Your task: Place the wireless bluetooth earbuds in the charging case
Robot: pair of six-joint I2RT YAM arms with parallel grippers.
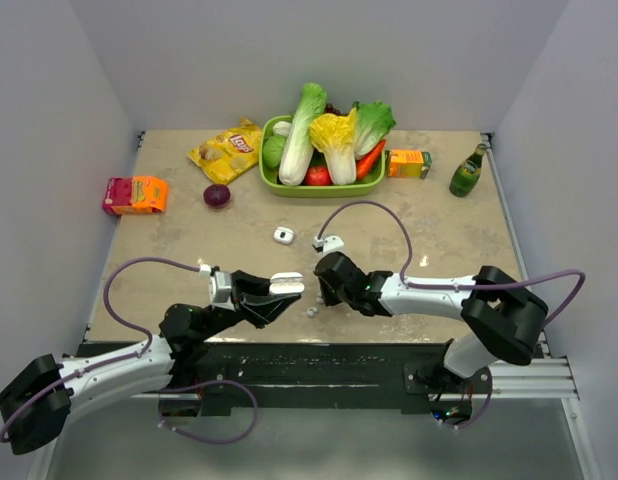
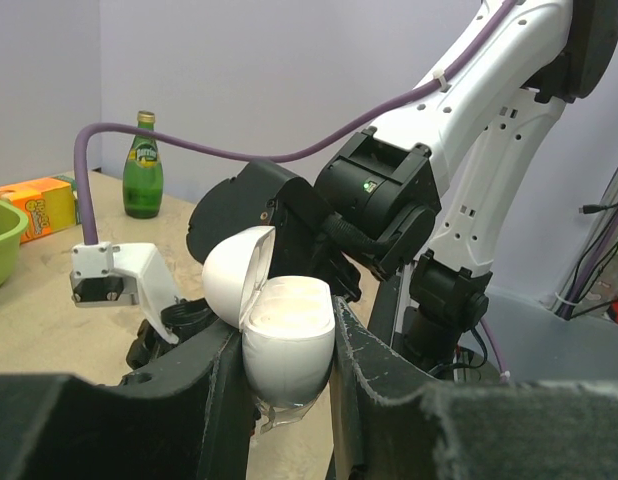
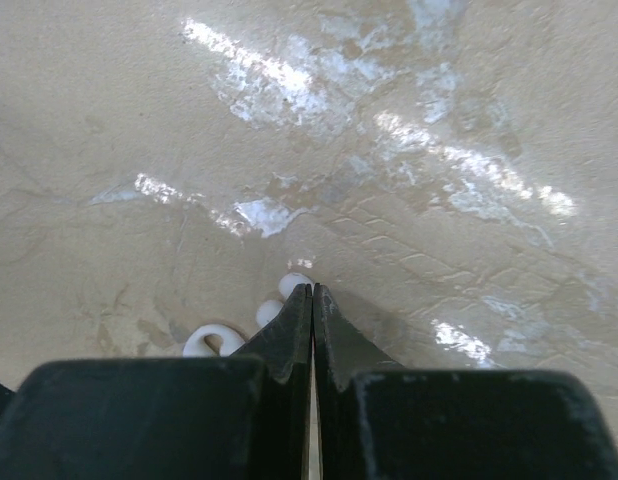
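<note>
The white charging case (image 2: 287, 335), its lid raised, is held by my left gripper, which is shut on it. In the top view the case (image 1: 287, 285) hangs over the table's near part. My right gripper is shut, its fingertips meeting with nothing between them. A white earbud (image 3: 295, 284) lies on the table just outside the left finger, partly hidden by it. Close by are another white rounded piece (image 3: 270, 312) and a white loop-like piece (image 3: 213, 338); whether these belong together I cannot tell. From above, a small white earbud (image 1: 312, 312) shows left of the right gripper (image 1: 326, 300).
A small white box (image 1: 283, 235) lies farther back on the table. Behind it stands a green basket (image 1: 319, 190) of vegetables, with a juice box (image 1: 408, 164) and a green bottle (image 1: 467, 171) to the right. Bare table surrounds the right gripper's far side.
</note>
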